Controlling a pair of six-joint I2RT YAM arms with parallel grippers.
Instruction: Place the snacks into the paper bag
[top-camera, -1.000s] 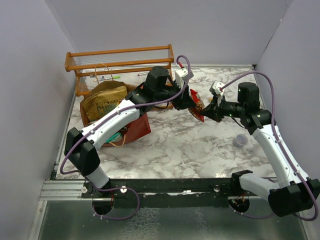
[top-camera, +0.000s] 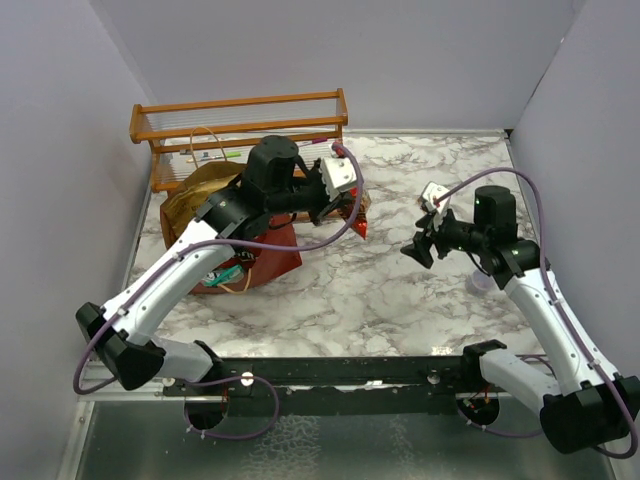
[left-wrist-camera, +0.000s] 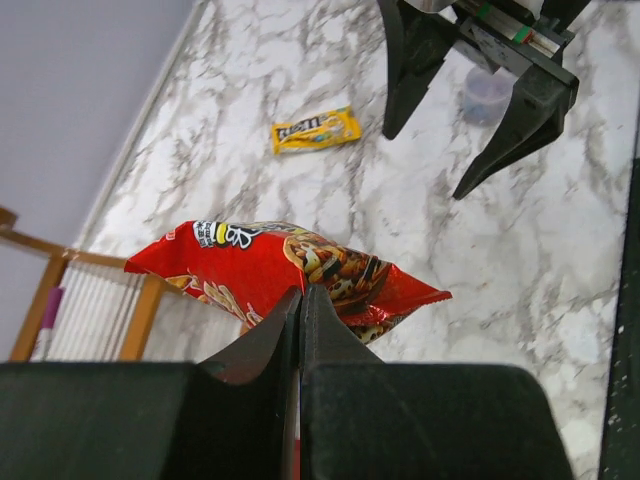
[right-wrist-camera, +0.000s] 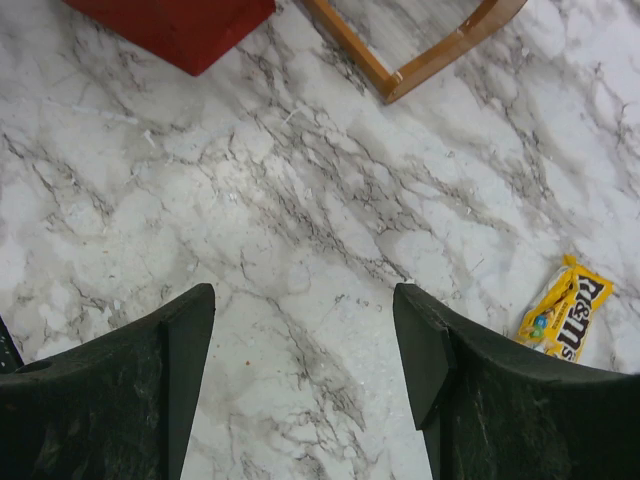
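Note:
A red snack bag (left-wrist-camera: 240, 265) is pinched by its edge in my left gripper, which is shut on it. In the top view that red bag (top-camera: 359, 215) hangs beside the left gripper, right of the paper bag (top-camera: 182, 205). The paper bag stands at the left inside a red box, partly covered by the left arm. My right gripper is open with only bare marble between its fingers. A yellow M&M's packet (right-wrist-camera: 567, 312) lies on the table at the right of the right wrist view; it also shows in the left wrist view (left-wrist-camera: 316, 130).
A wooden rack (top-camera: 235, 103) stands along the back left. The red box (top-camera: 285, 262) holds a teal item near its front. A small clear round container (top-camera: 480, 282) sits at the right. The table's middle and front are free.
The right gripper has opened and let go of the red bag. The right arm has shifted slightly.

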